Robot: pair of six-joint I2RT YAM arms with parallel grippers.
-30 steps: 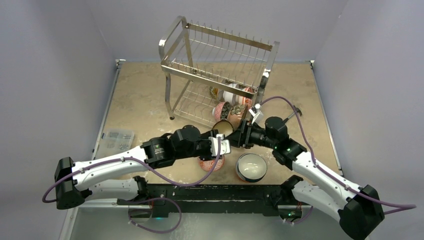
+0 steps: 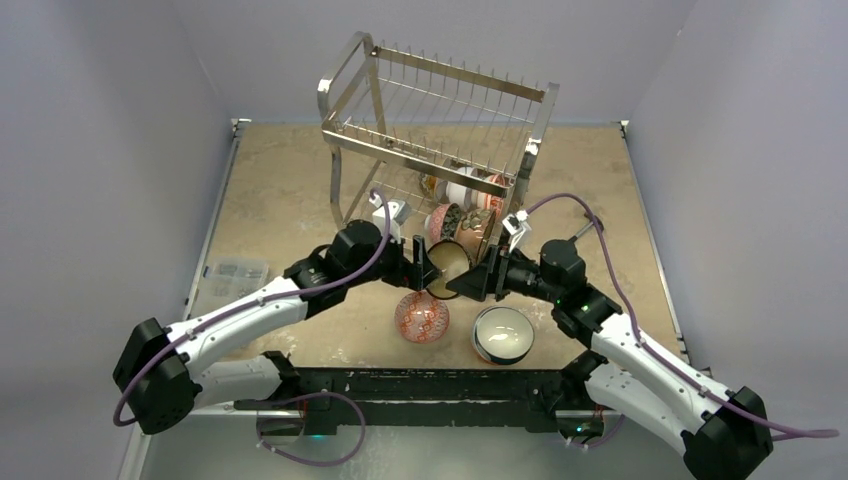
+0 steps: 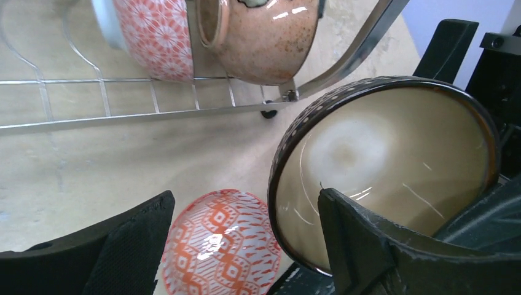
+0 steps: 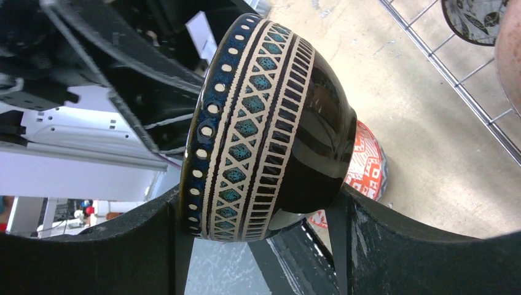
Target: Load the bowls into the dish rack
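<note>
A dark patterned bowl with a tan inside (image 2: 449, 268) is held up in front of the dish rack (image 2: 430, 155). My right gripper is shut on this bowl (image 4: 252, 132), whose banded outside fills much of the right wrist view. At its left side is my left gripper, fingers part open; in the left wrist view the rim passes between its fingers, one overlapping the bowl's inside, and contact cannot be made out. On the table below lie a red-and-white bowl (image 2: 421, 317) and a white-inside bowl (image 2: 504, 335).
Several bowls stand tilted in the rack's lower right, among them a pink patterned one (image 3: 153, 37) and a brownish one (image 3: 264, 43). A clear plastic container (image 2: 238, 277) sits on the left of the table. The lower rack's left part is empty.
My left gripper has swung from above the red-and-white bowl up and back to the held bowl's left side, its wrist turning. The right gripper and its bowl have shifted only slightly.
</note>
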